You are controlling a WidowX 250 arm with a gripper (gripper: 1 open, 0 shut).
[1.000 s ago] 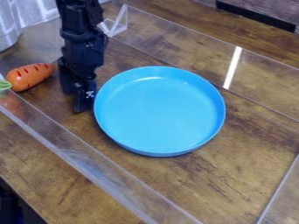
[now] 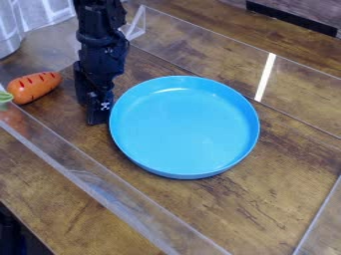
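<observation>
A blue round plate point(image 2: 184, 127) lies on the wooden table at the middle of the view. My black gripper point(image 2: 95, 100) is lowered to the table just left of the plate, its fingertips at or beside the plate's left rim; whether they touch it or hold anything cannot be made out. An orange toy carrot point(image 2: 34, 86) with a green top lies to the left of the gripper.
A white-and-grey checked cloth point(image 2: 8, 22) is cut off at the top left corner. Clear panel edges cross the foreground and right. The table right of and behind the plate point(image 2: 246, 60) is clear.
The plate has shifted very slightly to the right. My gripper has moved only slightly.
</observation>
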